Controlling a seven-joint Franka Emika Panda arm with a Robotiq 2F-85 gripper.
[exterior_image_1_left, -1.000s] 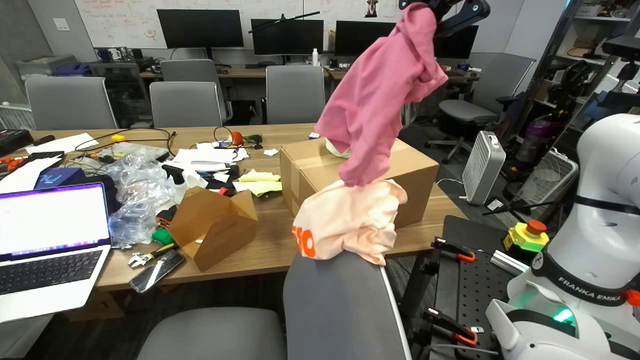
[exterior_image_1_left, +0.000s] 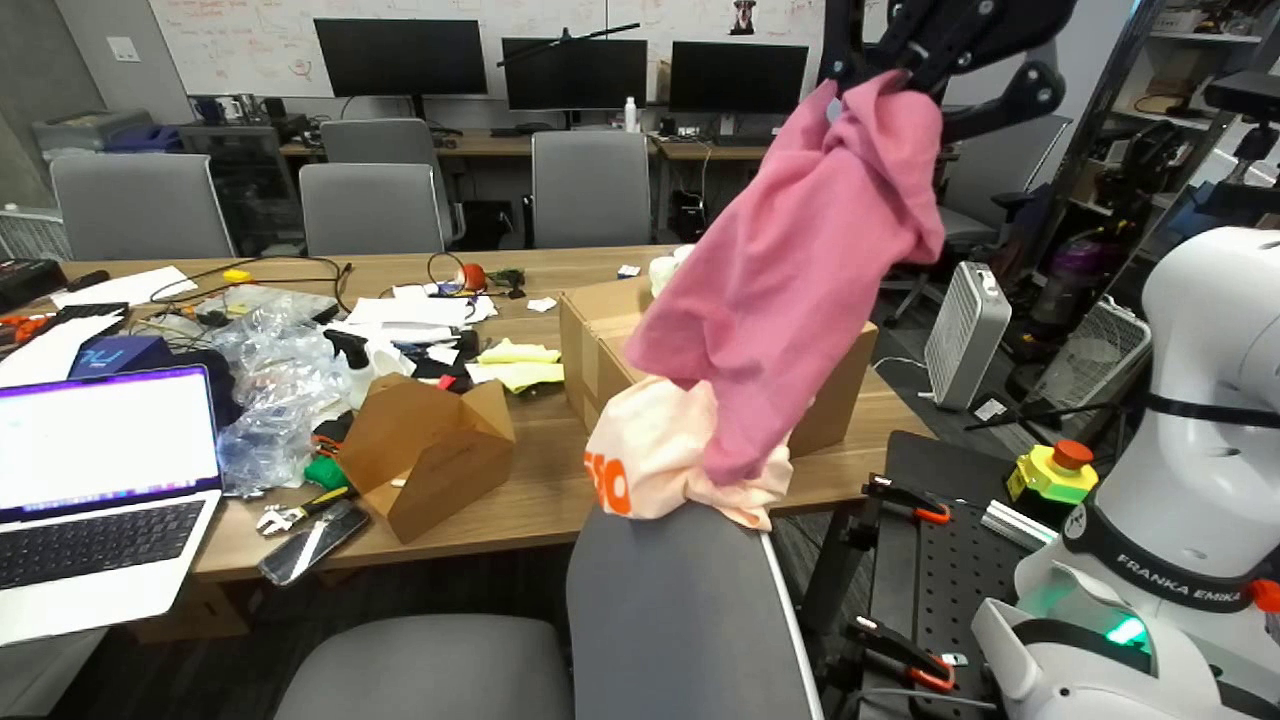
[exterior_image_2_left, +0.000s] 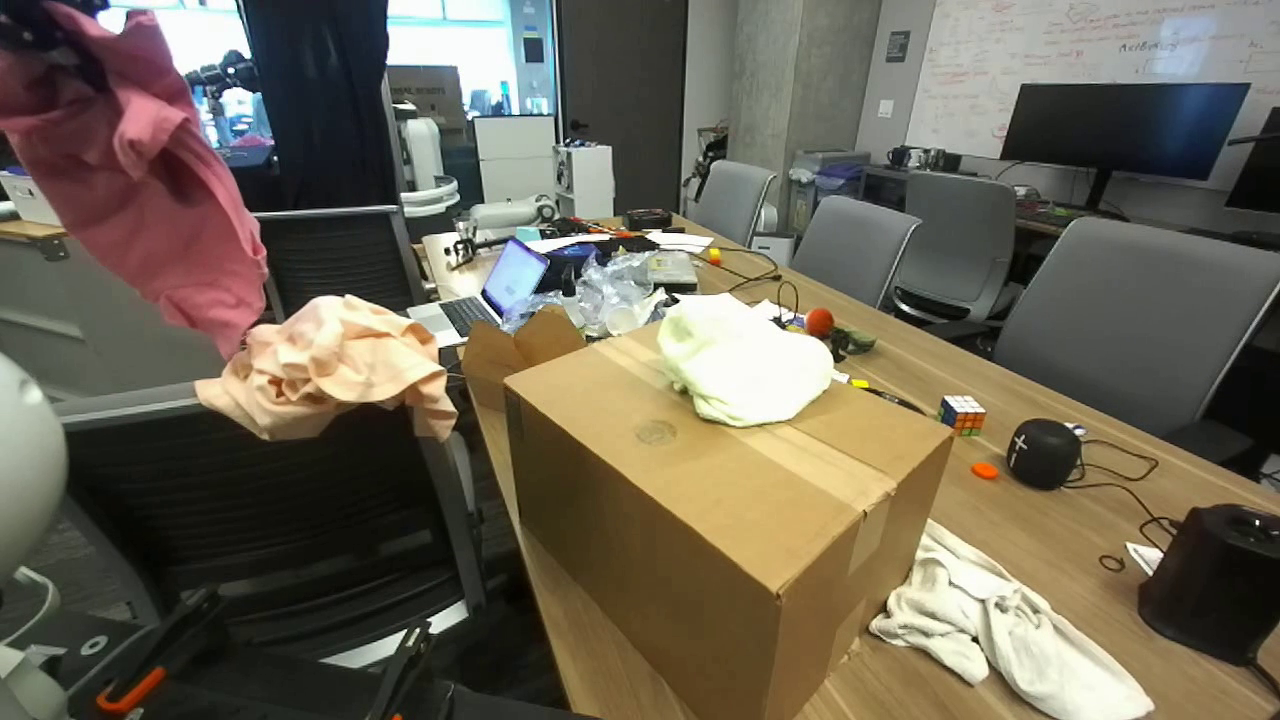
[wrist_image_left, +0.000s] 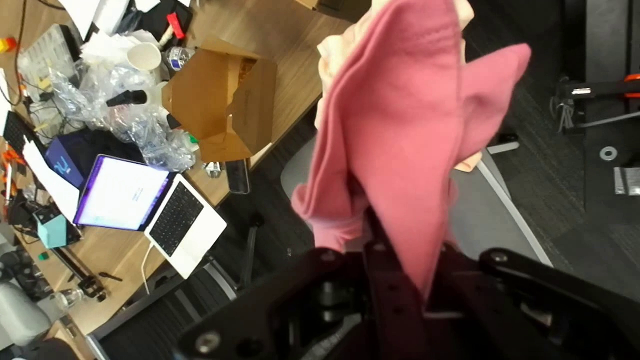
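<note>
A pink cloth (exterior_image_1_left: 792, 264) hangs from my gripper (exterior_image_1_left: 866, 82), which is shut on its upper end. In the wrist view the cloth (wrist_image_left: 402, 138) covers most of the space in front of the fingers, so the fingertips are partly hidden. A peach cloth (exterior_image_1_left: 654, 450) with orange lettering lies draped over the top of a grey chair back (exterior_image_1_left: 684, 600). The pink cloth's lower tip overlaps the peach cloth in exterior view 1; in exterior view 2 that tip reaches the peach cloth's (exterior_image_2_left: 330, 360) left side. Whether they touch, I cannot tell.
A large cardboard box (exterior_image_2_left: 672, 516) stands on the table behind the chair, with a pale yellow-green cloth (exterior_image_2_left: 744, 360) on top. A white cloth (exterior_image_2_left: 1008, 624) lies beside it. An open small box (exterior_image_1_left: 426, 456) and a laptop (exterior_image_1_left: 108, 480) sit to the left.
My gripper has moved closer to the camera and slightly lower in exterior view 1, carrying the pink cloth. The cloth's lower end now hangs lower, over the peach cloth's right part. The peach cloth has stayed on the chair.
</note>
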